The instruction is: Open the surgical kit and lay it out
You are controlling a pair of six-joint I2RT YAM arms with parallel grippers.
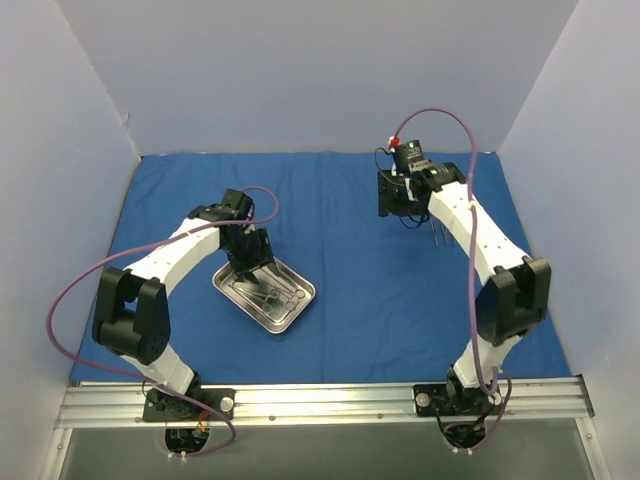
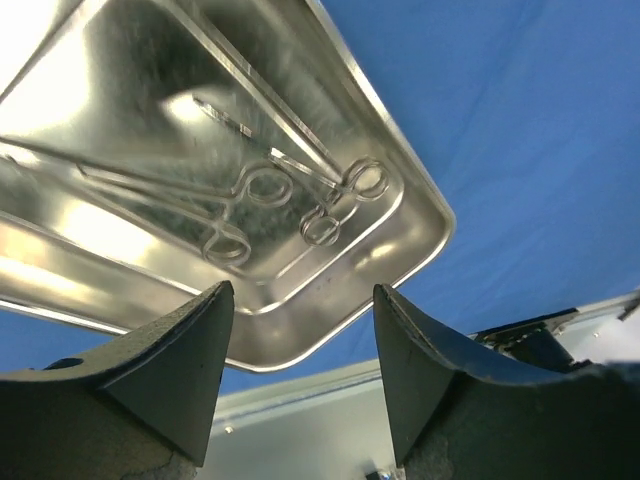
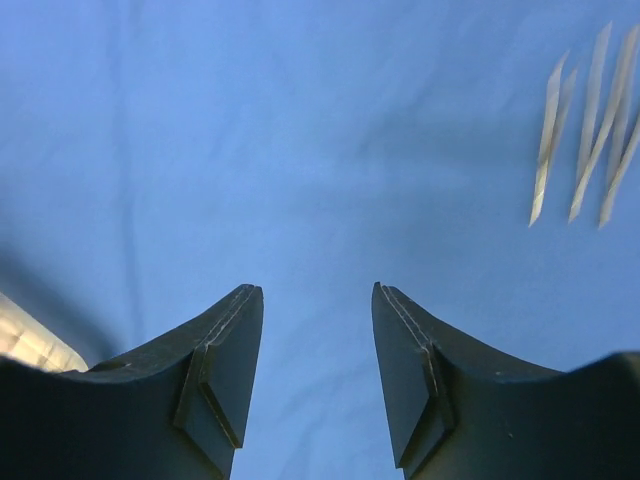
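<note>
A shiny metal tray (image 1: 302, 306) lies tilted on the blue cloth, left of centre, with scissor-like instruments in it. In the left wrist view, ring handles of one instrument (image 2: 268, 187) and of a second (image 2: 368, 180) gather towards one corner of the tray. Above the tray hangs my left gripper, its fingers apart and nothing between them. My right gripper is open and empty over bare cloth at the back right. Several slim instruments (image 3: 545, 135) lie side by side to its right.
Blue cloth (image 1: 345, 290) covers the table, and its middle is clear. Pale walls stand at the back and both sides. A metal rail (image 1: 320, 393) runs along the front edge. Purple cables loop over both arms.
</note>
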